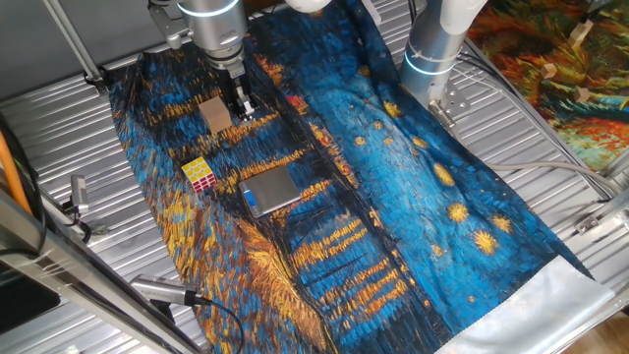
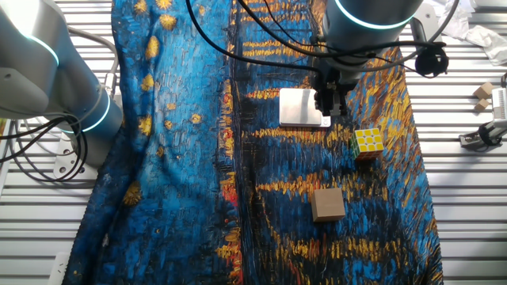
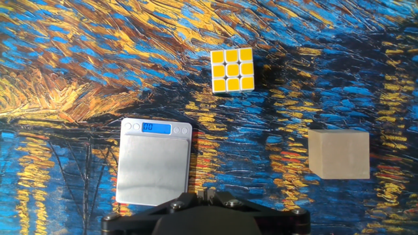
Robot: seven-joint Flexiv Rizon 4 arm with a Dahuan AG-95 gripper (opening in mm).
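A Rubik's cube [image 3: 232, 70] with a yellow top lies on the painted cloth, upper middle of the wrist view. Below and left of it is a silver digital scale [image 3: 153, 168], its blue display lit and its plate bare. The plain brown box [image 3: 339, 154] stands off to the right. At the bottom edge of the wrist view my gripper is shut, with nothing seen between its fingers. Exterior view 1 has the gripper [image 1: 246, 113] above the cloth, close by the brown box [image 1: 214, 115] in the picture; its height is hard to judge.
The patterned cloth [image 1: 383, 211] covers most of the slatted metal table [image 1: 93, 162], with wrinkles along one side. Black cables [image 2: 238, 57] cross exterior view 2. A small camera [image 1: 169, 291] sits at the table's edge. Between cube, scale and box the cloth is clear.
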